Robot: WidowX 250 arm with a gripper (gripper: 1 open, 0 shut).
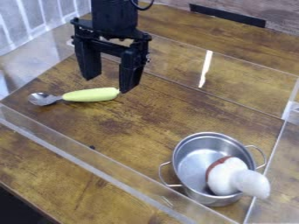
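The black gripper (108, 74) hangs over the upper left of the wooden board, its two fingers spread apart with nothing seen between them. Just below it lies a spoon (45, 98) with a silver head and a light yellow-green body (91, 95). At the lower right stands a steel pot (191, 160) with two side handles. Inside it sit white objects (246, 180), one with a reddish-brown band; exactly what they are I cannot tell.
Clear low walls (128, 172) border the wooden work surface (152, 122). The middle and upper right of the surface are clear. A white slatted structure (26, 22) stands at the top left.
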